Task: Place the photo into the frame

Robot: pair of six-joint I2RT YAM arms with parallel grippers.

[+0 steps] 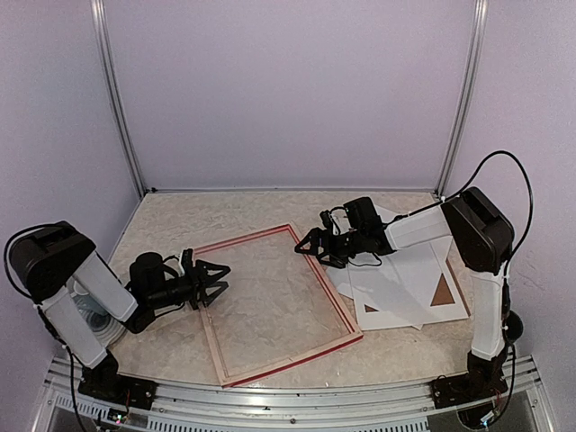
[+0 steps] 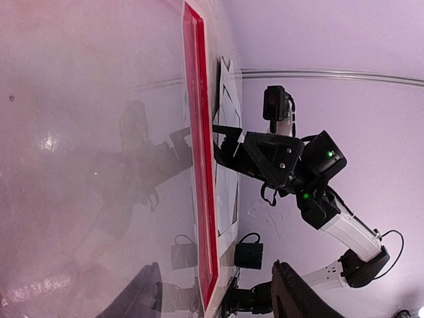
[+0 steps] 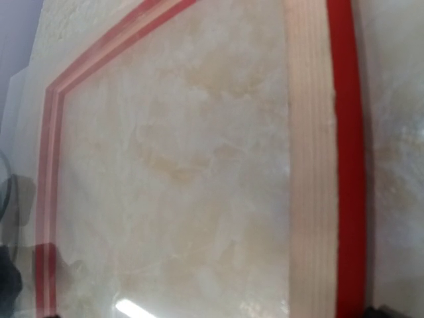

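A square frame [image 1: 326,352] with pale wood and red edges lies on the table, a glossy clear sheet [image 1: 265,301] over its middle. My left gripper [image 1: 219,283] stands open over the frame's left side, nothing between its fingers; its wrist view shows the red far edge [image 2: 202,159] beyond them. My right gripper [image 1: 302,247] is open above the frame's upper right side; its wrist view looks closely along the wood-and-red edge [image 3: 348,159]. I cannot tell whether a photo is among the white sheets [image 1: 396,283] to the right.
White sheets and boards with brown corners lie under the right arm. Coiled clear material [image 1: 101,326] sits at the left edge. The back of the table is clear; walls enclose three sides.
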